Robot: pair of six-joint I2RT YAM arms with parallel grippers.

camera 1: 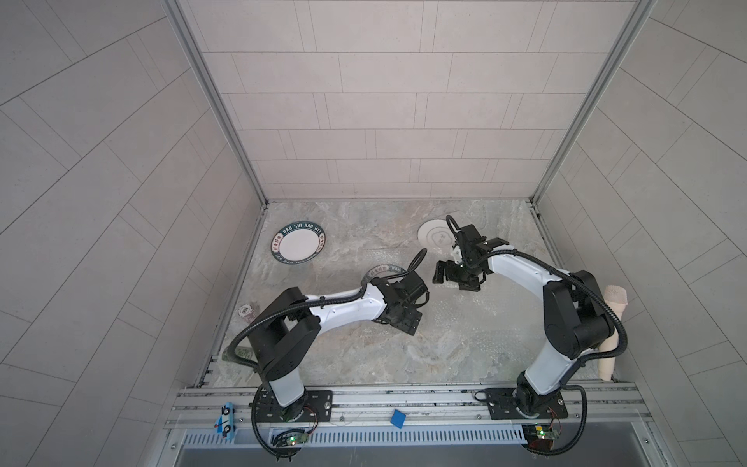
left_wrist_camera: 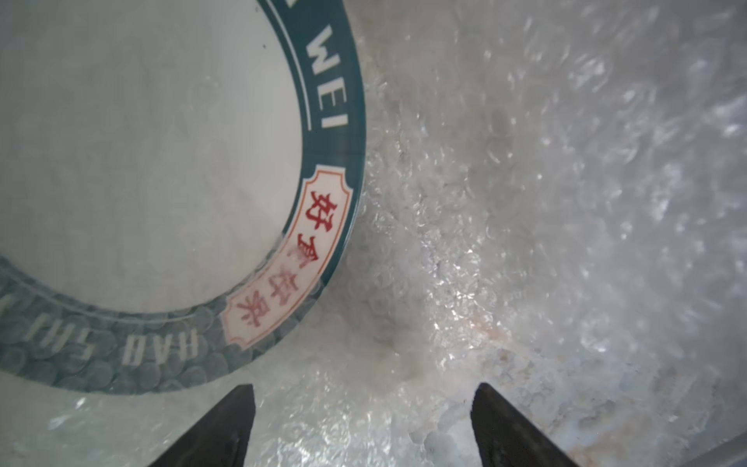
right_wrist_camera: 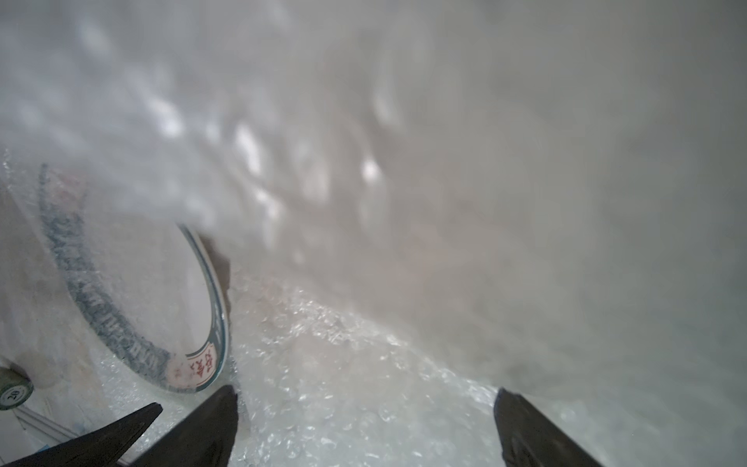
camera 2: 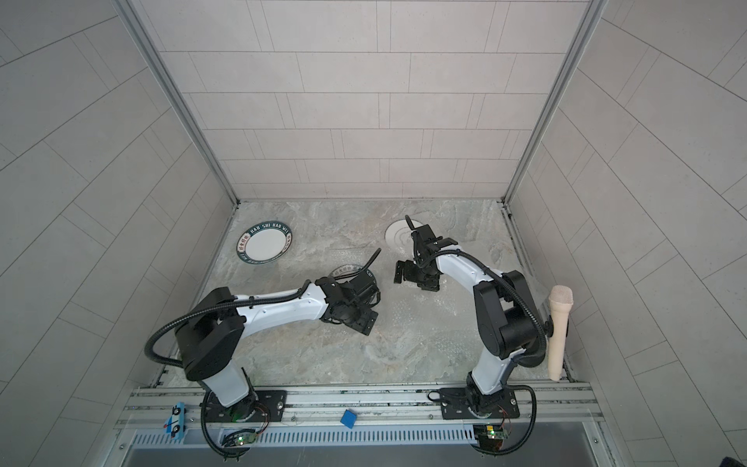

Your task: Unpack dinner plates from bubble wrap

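A green-rimmed dinner plate lies on bubble wrap under my left gripper, its lower rim seen through wrap; my fingers are apart beside it, nothing between them. In the top views the left arm covers much of this plate. My right gripper is open; its wrist view is mostly filled by blurred bubble wrap, with a plate beyond. A pale plate lies behind the right gripper.
Another green-rimmed plate lies uncovered at the back left. A beige cylinder stands by the right arm's base. A blue square is on the front rail. The front middle is fairly clear.
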